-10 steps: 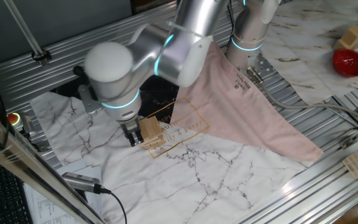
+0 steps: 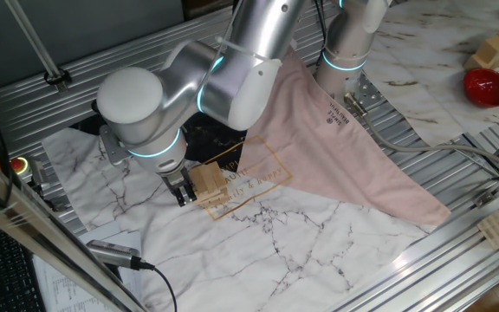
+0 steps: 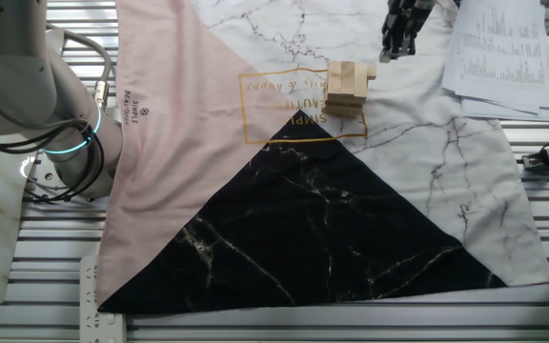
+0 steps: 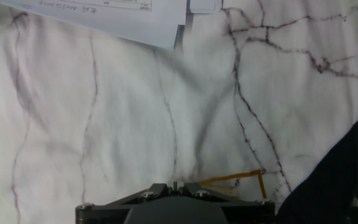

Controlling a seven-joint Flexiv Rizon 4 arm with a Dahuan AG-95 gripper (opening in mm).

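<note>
A small stack of pale wooden blocks (image 2: 209, 184) rests on the cloth, over the gold-framed print. From the other side, the same wooden stack (image 3: 348, 86) shows one block jutting out towards the gripper. My gripper (image 2: 186, 198) hangs just beside the stack, pointing down. A gap of white cloth separates the gripper (image 3: 396, 55) from the blocks in exterior view 2. In the wrist view the fingers of the gripper meet at the bottom centre, with nothing visible between them. The blocks cannot be made out there.
The cloth has white marbled, black (image 3: 298, 219) and pink (image 3: 174, 124) areas. Paper sheets (image 3: 503, 57) lie beyond the gripper. A red bowl (image 2: 488, 88) and more wooden blocks (image 2: 492, 52) are on a separate marbled surface. A metal post (image 2: 42, 225) rises in the foreground.
Over the last second the arm has swung left in exterior view 1, its gripper shifting slightly and turning a little. It has shifted only slightly since about a second ago. The blocks have not moved.
</note>
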